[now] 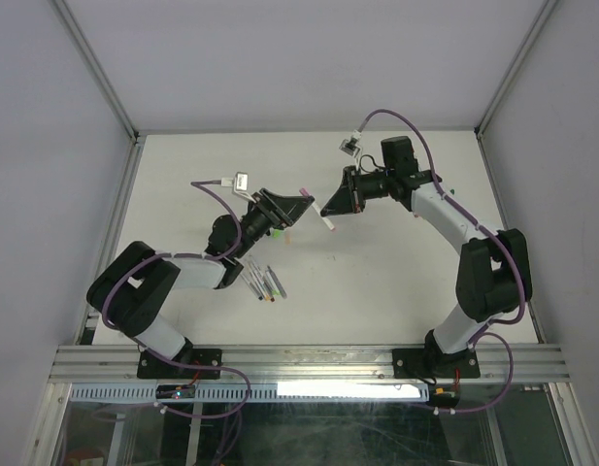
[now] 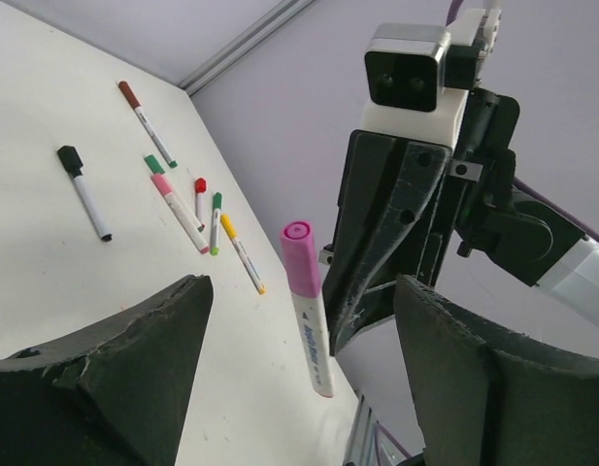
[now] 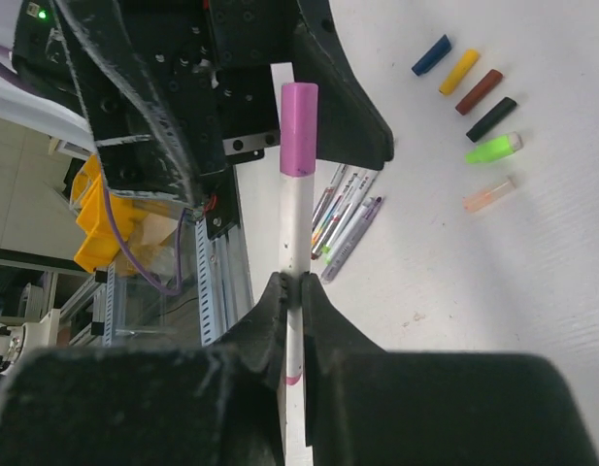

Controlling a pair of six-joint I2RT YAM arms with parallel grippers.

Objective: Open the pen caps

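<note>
A white pen with a pink cap (image 2: pixel 300 257) is held aloft over the table, tilted in the top view. My right gripper is shut on its white body (image 3: pixel 296 218), with the pink cap sticking out beyond the fingers. From the left, my left gripper (image 1: pixel 310 201) reaches the capped end. Its fingers (image 2: pixel 153 364) stand apart, and in the left wrist view the cap shows in the gap between them. Contact between those fingers and the cap cannot be made out.
Several uncapped pens (image 1: pixel 264 280) lie beneath the left arm. Loose caps, among them a green one (image 3: pixel 493 149) and a black one (image 3: pixel 491 118), are in a row close by. More pens, including a black-capped one (image 2: pixel 85 192), lie farther right. The front middle of the table is clear.
</note>
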